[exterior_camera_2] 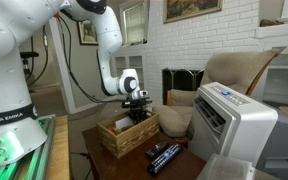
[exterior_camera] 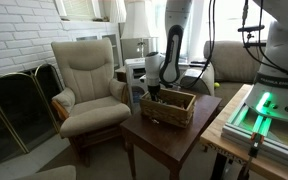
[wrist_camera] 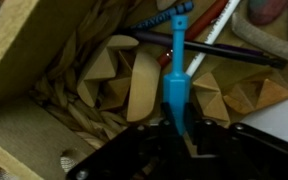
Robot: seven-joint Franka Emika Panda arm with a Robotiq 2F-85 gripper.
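Note:
In the wrist view, a slim bright blue tool-like object stands out from between the dark fingers of my gripper, which is shut on it. Its narrow tip points toward the top of the picture. Under it lie wooden faceted blocks, a red stick and a white stick. My gripper reaches down into a wicker box on the dark table. From the other side, the box's front wall hides the fingertips.
Beside the box on the table lie dark objects. A white appliance stands close by on the right. The beige armchair is left of the table, whose near part is clear.

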